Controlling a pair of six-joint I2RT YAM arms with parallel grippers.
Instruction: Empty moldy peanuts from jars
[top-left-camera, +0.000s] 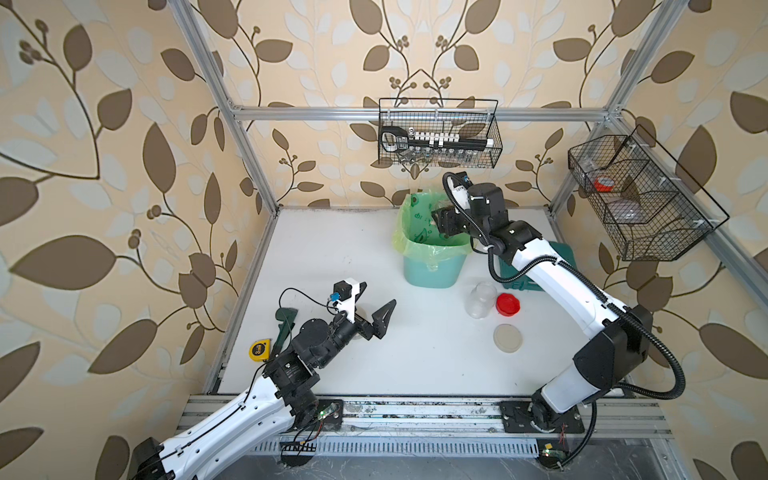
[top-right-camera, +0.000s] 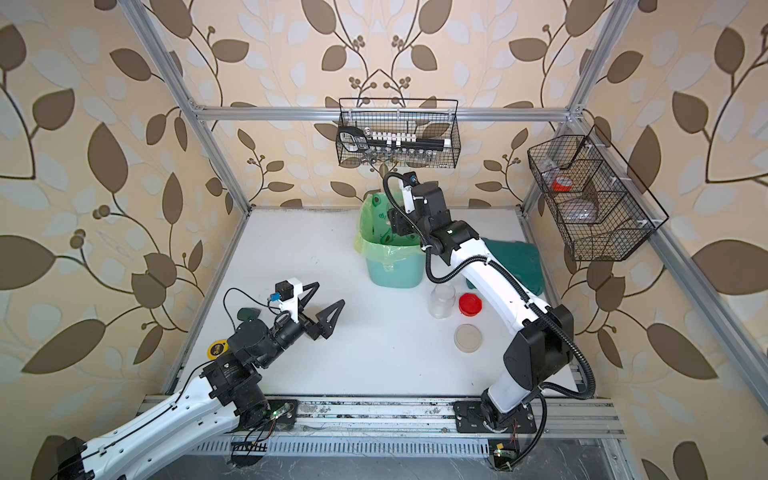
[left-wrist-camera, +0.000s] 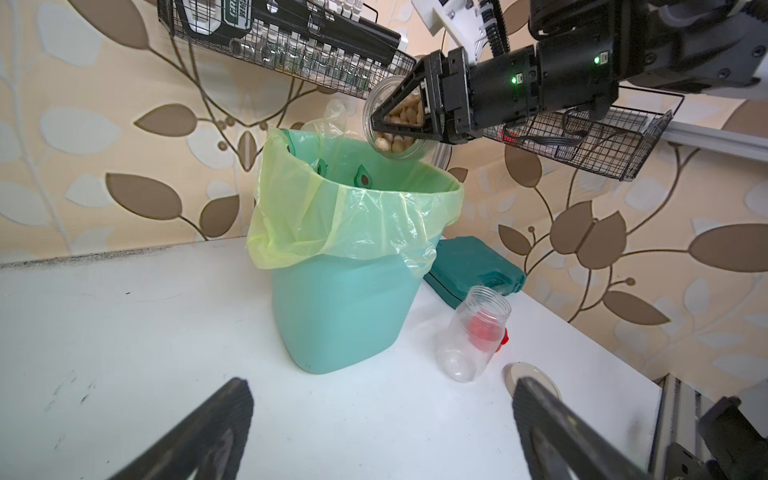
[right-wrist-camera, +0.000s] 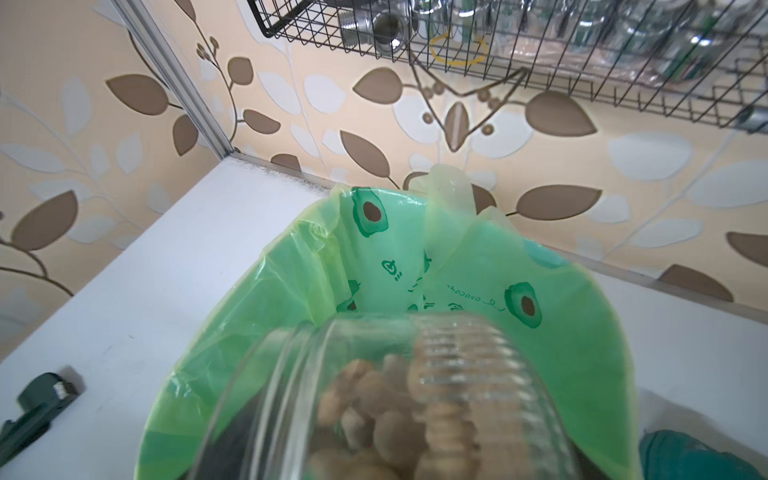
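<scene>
In the left wrist view my right gripper is shut on a clear jar of peanuts, tilted over the turquoise bin with its green liner. Peanuts show in the jar in the right wrist view, above the liner. My left gripper stands open low at the front left, empty. An empty clear jar stands right of the bin, beside a red lid and a pale round disc.
A dark teal case lies right of the bin. A green tool and yellow tape measure lie at the left. Wire baskets hang on back and right walls. The table's left middle is clear.
</scene>
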